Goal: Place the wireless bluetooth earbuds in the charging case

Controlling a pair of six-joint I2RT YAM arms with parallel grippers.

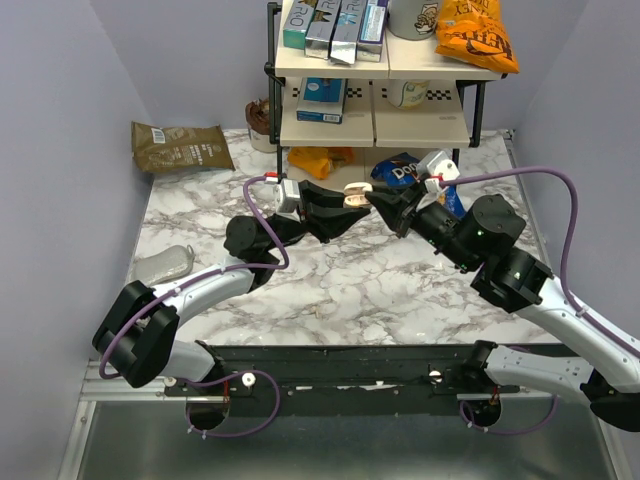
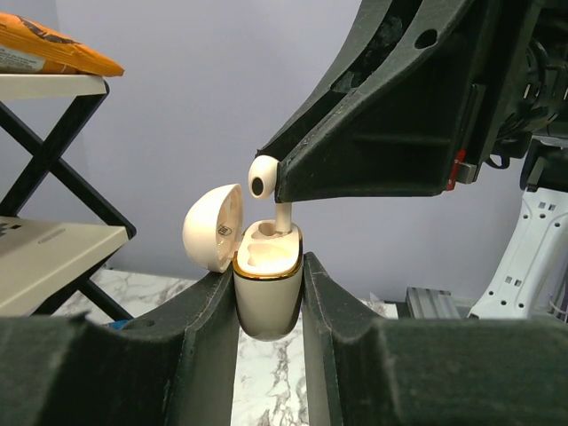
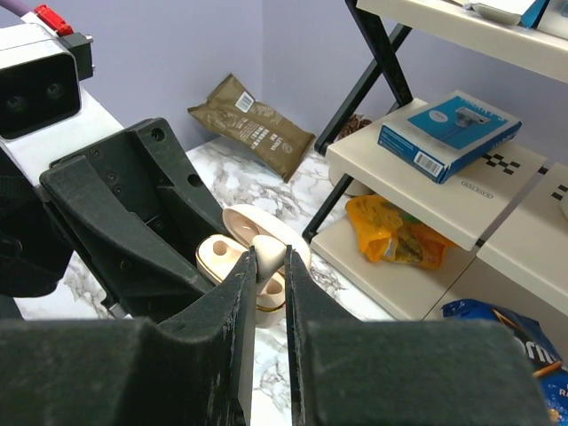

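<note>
My left gripper is shut on the open white charging case (image 2: 267, 302), held upright with its lid (image 2: 209, 226) swung back. My right gripper is shut on a white earbud (image 2: 264, 176), held just above the case with its stem (image 2: 283, 216) reaching down at the case's top wells. How deep the stem sits is unclear. In the top view both grippers meet near the middle, above the table (image 1: 270, 310).
A shelf rack (image 1: 330, 130) with boxes and bags stands behind the grippers. A brown bag (image 1: 180, 148) lies back left, a grey pouch (image 1: 163, 265) at left. The table's front middle is clear.
</note>
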